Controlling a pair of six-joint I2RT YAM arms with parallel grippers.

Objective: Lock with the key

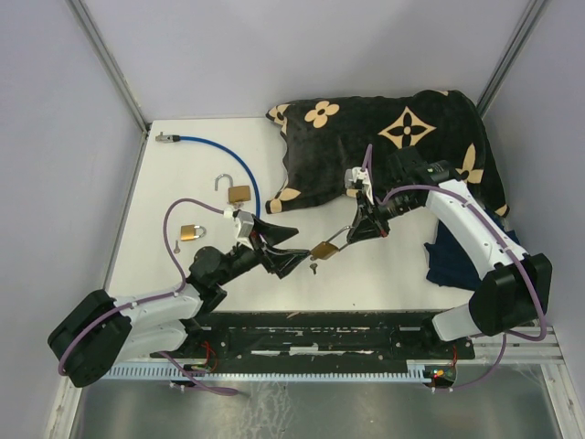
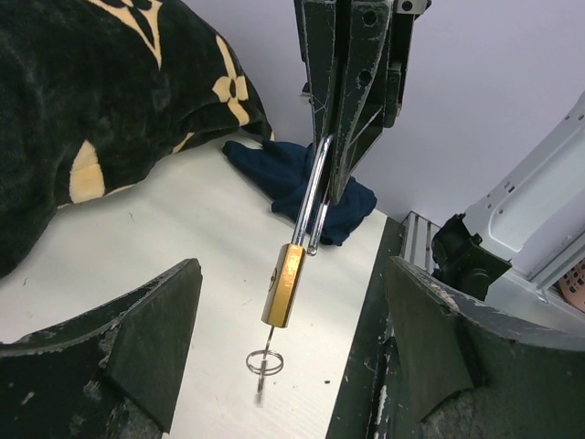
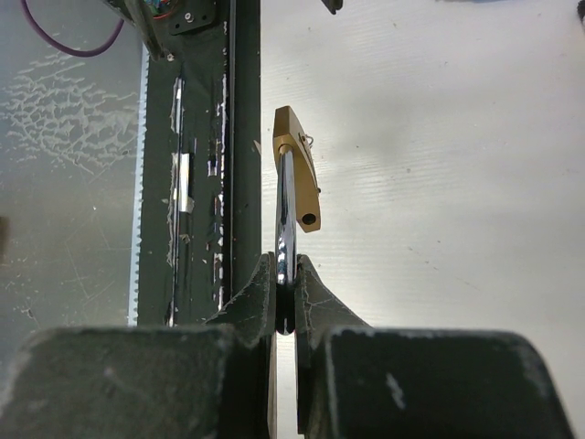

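My right gripper is shut on the long steel shackle [image 3: 285, 201] of a brass padlock [image 3: 303, 187], holding it over the table's front middle, with the body low and tilted toward the left arm. In the left wrist view the padlock [image 2: 283, 288] has a key with a ring [image 2: 264, 364] dangling beneath its body. My left gripper [image 1: 288, 248] is open just left of the padlock, its fingers apart with nothing gripped.
Two other padlocks [image 1: 239, 194] [image 1: 190, 232] lie at the left of the white table, with a blue cable [image 1: 238, 160] behind them. A dark patterned cushion [image 1: 366, 137] fills the back right, a navy cloth [image 1: 452, 265] the right edge.
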